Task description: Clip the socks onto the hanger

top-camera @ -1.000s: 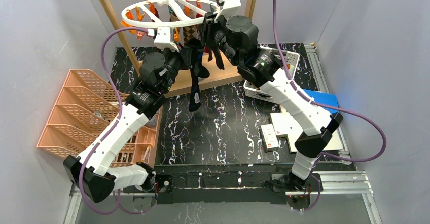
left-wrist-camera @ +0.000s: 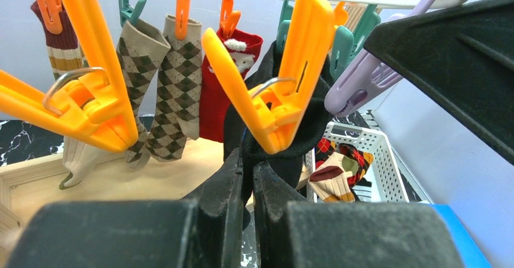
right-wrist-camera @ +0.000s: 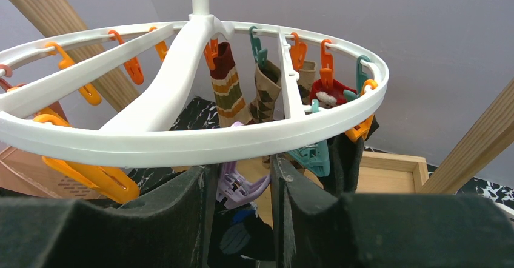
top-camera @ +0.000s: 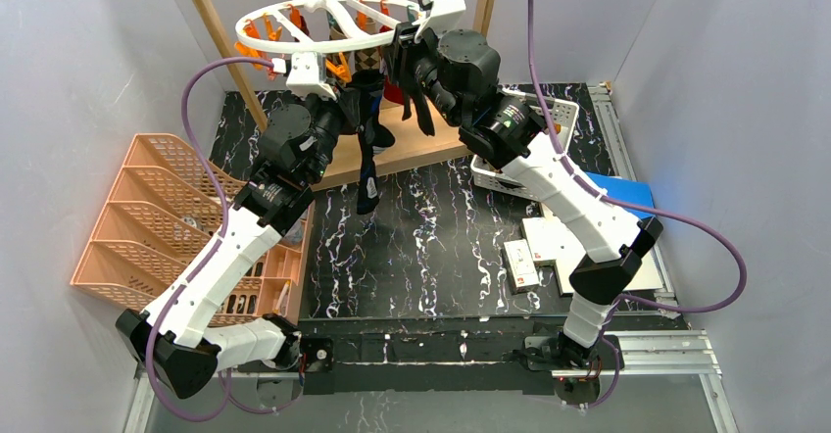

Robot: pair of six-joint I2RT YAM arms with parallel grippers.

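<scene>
A black sock hangs below the white round hanger. My left gripper is shut on its upper edge, and the dark cloth bunches above the fingertips. The right gripper is shut on a purple clip just under the hanger's near rim. In the left wrist view the purple clip points down with its lower end against or close to the black cloth; whether cloth lies inside its fingers cannot be told. An orange clip hangs in front of the sock.
Argyle socks and a red sock hang from other clips. A white basket with socks stands at the right, an orange rack at the left. Orange clips crowd the left gripper; the dark tabletop's middle is clear.
My left gripper has shifted slightly left with the black sock, whose hanging end is now further left. The right arm stays where it was.
</scene>
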